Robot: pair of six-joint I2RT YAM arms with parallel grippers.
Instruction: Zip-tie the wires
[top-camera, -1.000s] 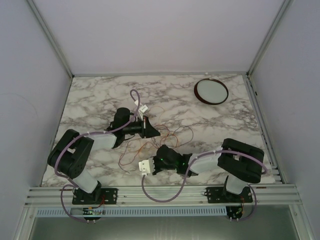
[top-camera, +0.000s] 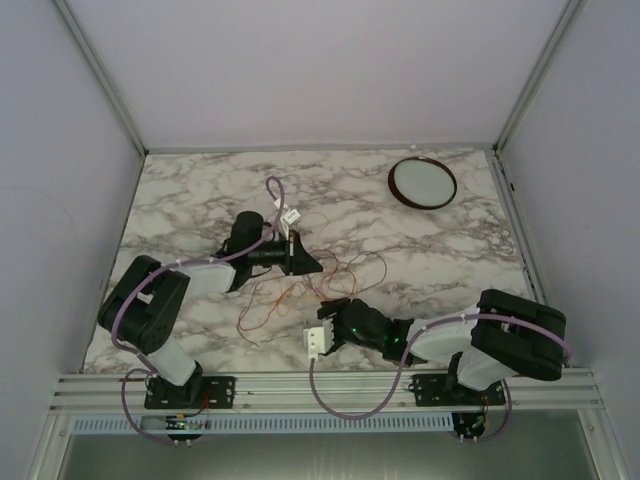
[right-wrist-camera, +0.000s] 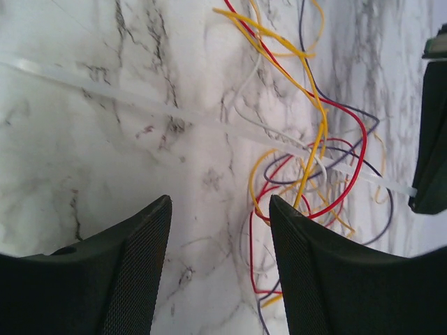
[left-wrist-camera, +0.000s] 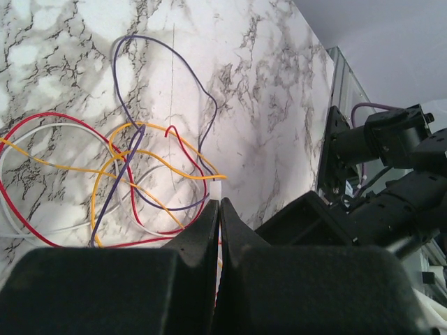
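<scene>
A tangle of red, orange, white and purple wires [top-camera: 344, 272] lies on the marble table, one red-and-orange loop [right-wrist-camera: 360, 143] rising near the camera in the right wrist view. Over the tangle, my left gripper [top-camera: 319, 268] is shut on the thin white zip tie [left-wrist-camera: 216, 189]. That zip tie [right-wrist-camera: 181, 115] stretches in the right wrist view from the upper left to the left gripper's dark finger [right-wrist-camera: 429, 132]. My right gripper is open, with marble between its fingers; the wire loop passes close to its right finger [right-wrist-camera: 293, 241].
A round white dish with a dark rim [top-camera: 423, 183] sits at the back right. The marble table [top-camera: 450, 245] is bare around it and right of the wires. Both arms come close together over the wires.
My right arm has moved to the right and its gripper has turned, now pointing more toward the back of the table. The left arm has barely shifted.
</scene>
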